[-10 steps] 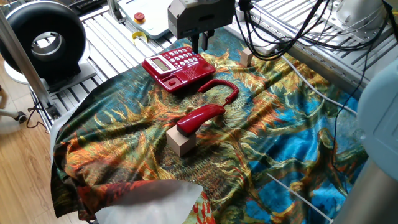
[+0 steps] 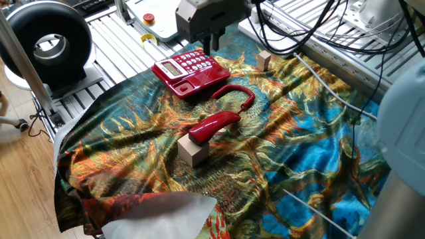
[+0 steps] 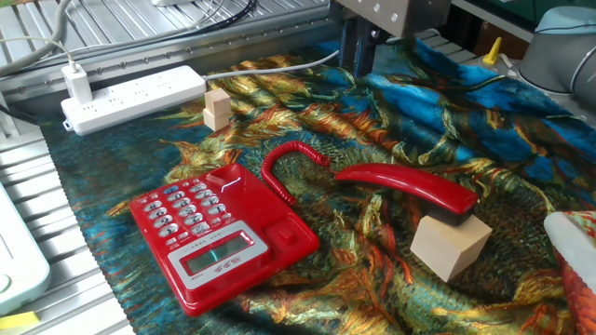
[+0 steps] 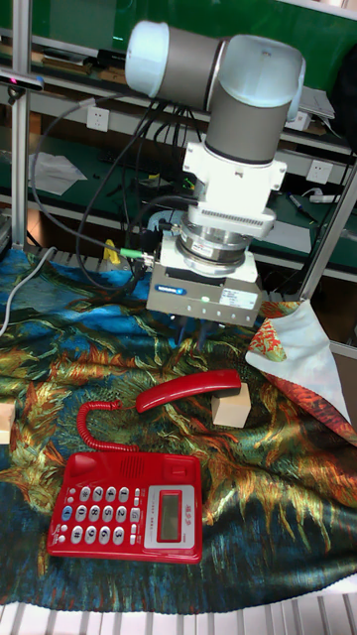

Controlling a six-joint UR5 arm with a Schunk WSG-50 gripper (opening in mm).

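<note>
A red desk telephone base [image 2: 190, 73] with a keypad and small display rests on the patterned cloth. Its red handset [image 3: 408, 181] lies off the base, one end propped on a pale wooden block [image 3: 451, 246] and the other toward the cloth. The coiled red cord [image 3: 281, 172] runs between base and handset. My gripper [image 3: 358, 67] hangs fingers-down over the cloth, apart from the handset, on the far side of the phone in exterior view 2. Nothing shows between its dark fingers, and how far apart they stand is unclear.
Two small stacked wooden blocks [image 3: 216, 110] stand beside a white power strip [image 3: 135, 98]. The cloth [image 2: 133, 159] is wrinkled, with a folded-back white corner [image 2: 163, 219]. Dark cables [image 2: 302, 43] loop beside the arm. Much of the cloth around the handset is free.
My gripper and its hanging cables have shifted slightly, and the gripper's angle looks a little different. The telephone, handset and blocks have stayed in place.
</note>
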